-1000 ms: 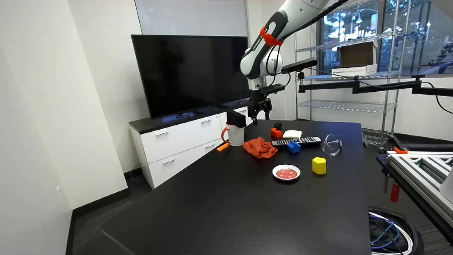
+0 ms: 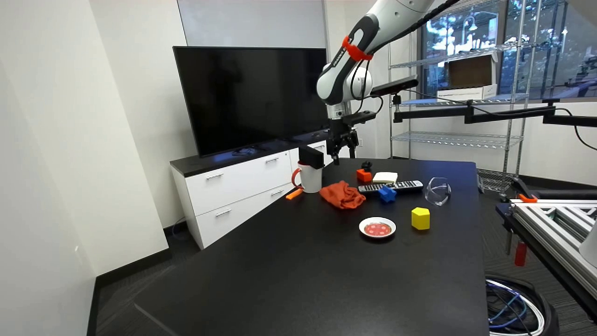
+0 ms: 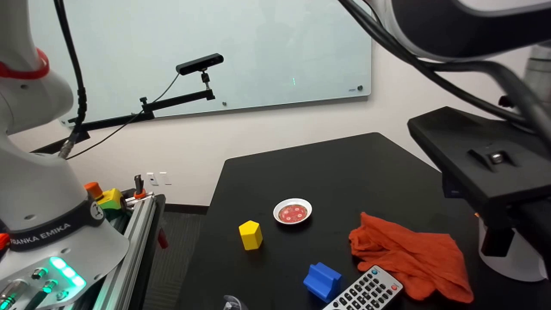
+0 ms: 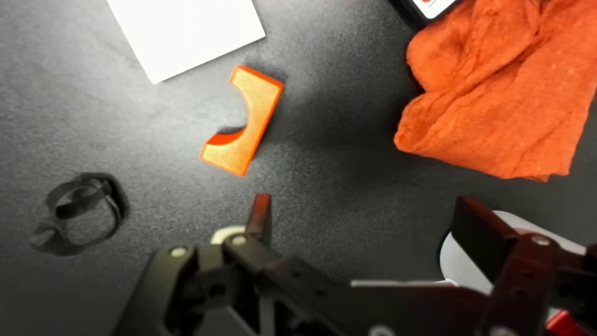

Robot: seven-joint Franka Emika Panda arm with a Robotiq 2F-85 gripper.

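Note:
My gripper hangs above the far end of the black table, its fingers wide apart with bare tabletop between them. In the wrist view an orange block point(image 4: 258, 115) with a curved notch lies beyond the left finger. The right finger partly covers a white mug point(image 4: 461, 260); in exterior view 1 the mug point(image 2: 311, 179) has a red handle and a black block point(image 2: 311, 157) sits at its top. A crumpled orange cloth point(image 4: 498, 101) lies right of the notched block. Left of the gripper is a dark ring-shaped object point(image 4: 84, 210).
A white pad point(image 2: 385, 177), a remote point(image 2: 414, 185), a blue block point(image 2: 387, 193) and clear glasses point(image 2: 437, 191) lie around the cloth. A small patterned dish point(image 2: 369, 230) and a yellow block point(image 2: 420, 218) stand nearer exterior view 1. The table's near part is clear.

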